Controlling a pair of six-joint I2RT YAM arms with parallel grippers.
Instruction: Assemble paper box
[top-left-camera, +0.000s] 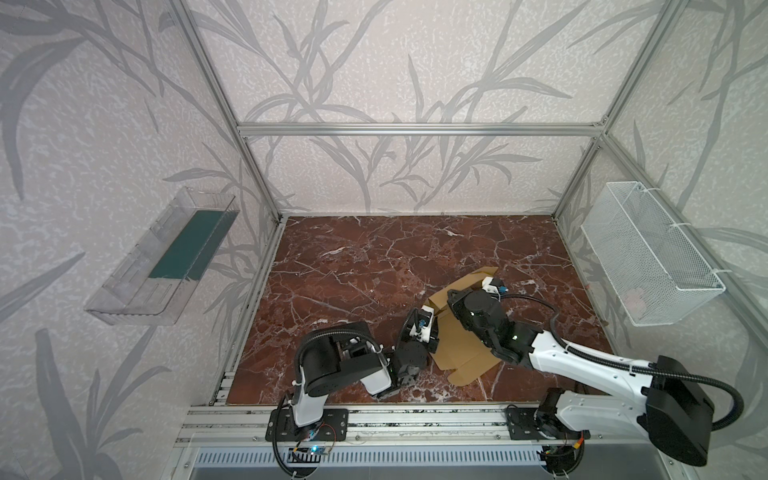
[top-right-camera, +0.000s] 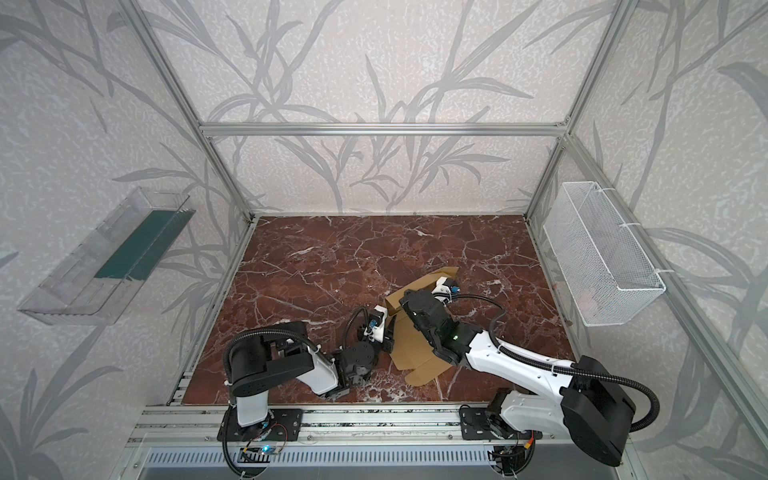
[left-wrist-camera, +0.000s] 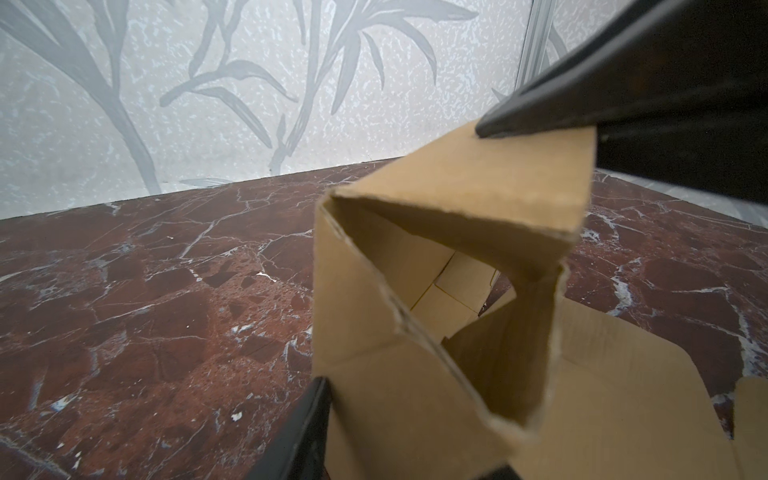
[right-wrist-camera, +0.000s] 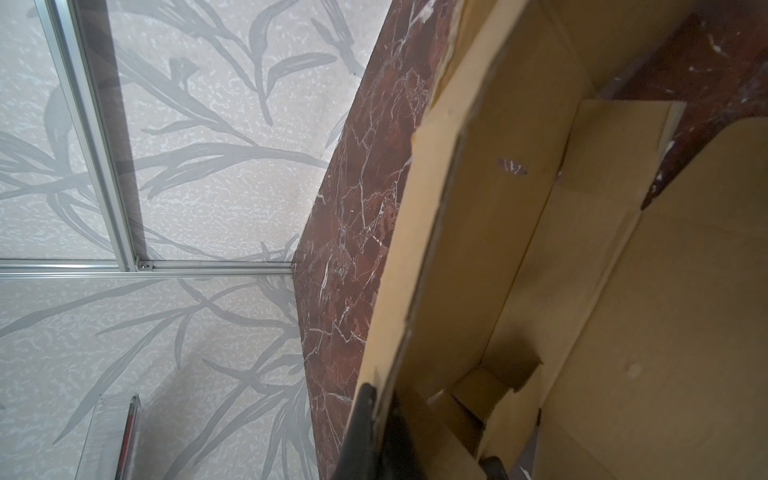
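Observation:
The brown cardboard box (top-left-camera: 468, 352) is partly folded near the front right of the table, its back wall raised and a wide flap lying toward the front. In the left wrist view, my left gripper is shut on its bent end panel (left-wrist-camera: 384, 360), one dark finger (left-wrist-camera: 300, 436) showing beside the panel. My right gripper pinches the thin upper edge of the raised wall (right-wrist-camera: 488, 200), with a finger on either side. Inside the box, a small folded tab (right-wrist-camera: 512, 412) stands crookedly near the corner.
A clear bin (top-left-camera: 132, 280) hangs on the left wall and a white mesh basket (top-left-camera: 652, 248) on the right. The marble table (top-left-camera: 344, 264) is bare at the back and left. The two arms stand close together around the box.

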